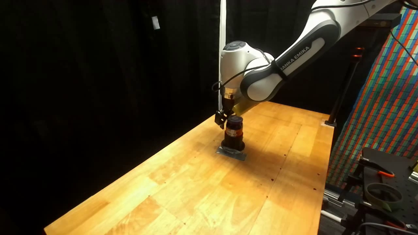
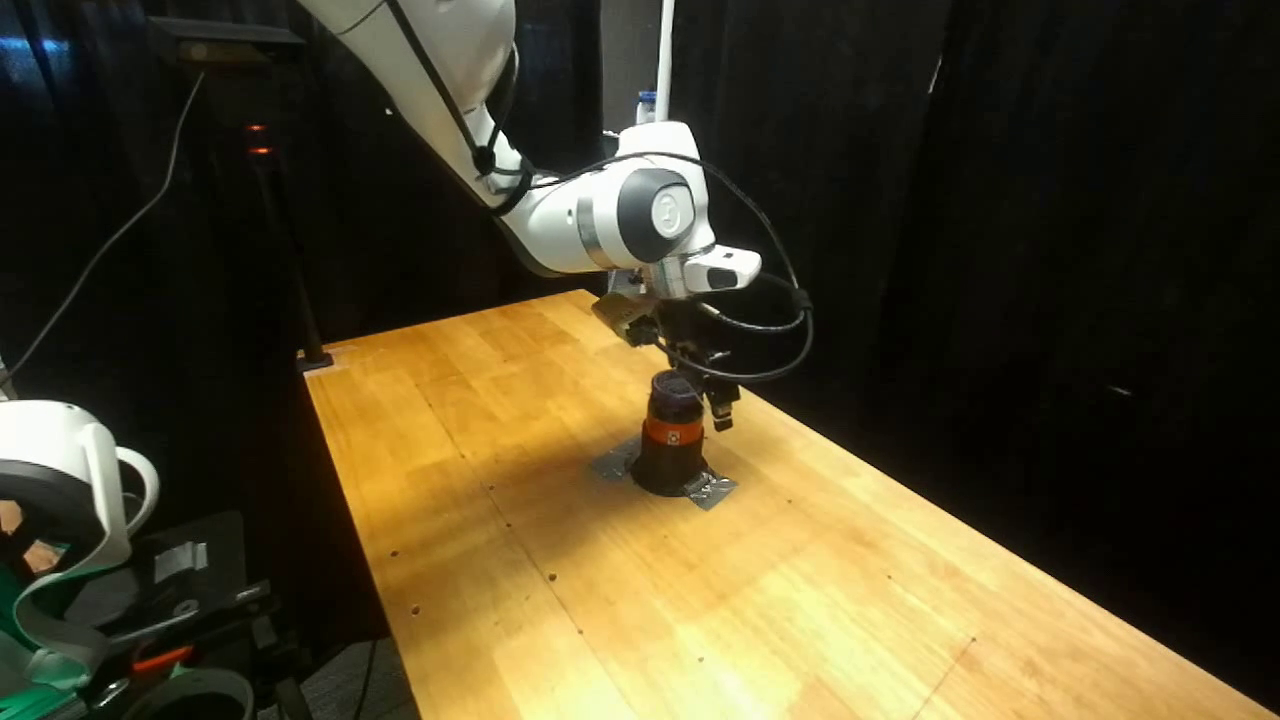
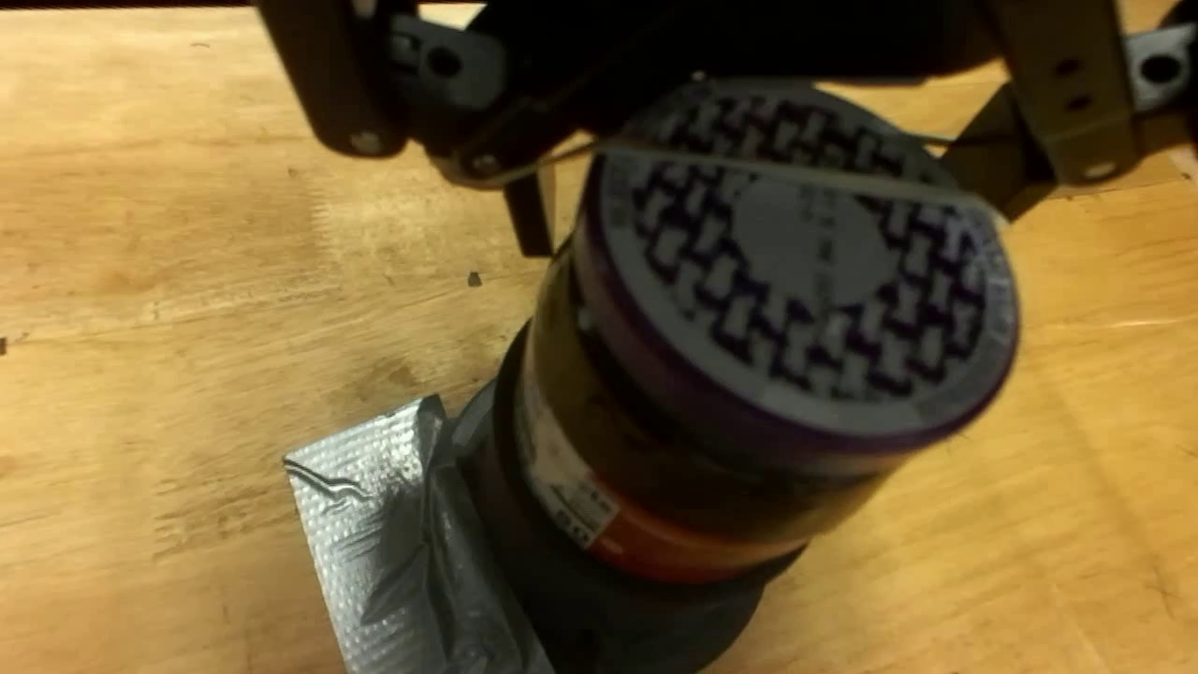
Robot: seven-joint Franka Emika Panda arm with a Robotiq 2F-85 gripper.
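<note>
A jar (image 1: pixel 234 132) with a dark purple lid and an orange-red label stands upright in a black round holder (image 2: pixel 667 475) on the wooden table. Seen from above in the wrist view, the lid (image 3: pixel 820 270) has a patterned top. My gripper is open at the lid, with one finger (image 3: pixel 528 212) to its left and the other (image 3: pixel 1000 157) at its upper right. Table shows between the left finger and the lid; whether the right finger touches is unclear. A thin pale band runs between the fingers across the lid. The jar's far side is hidden.
Silver tape (image 3: pixel 371 528) fixes the holder to the table (image 1: pixel 176 188), whose surface is otherwise clear. A black cable (image 2: pixel 806 336) loops beside the wrist. A cart (image 1: pixel 376 156) with tools stands off the table's right side.
</note>
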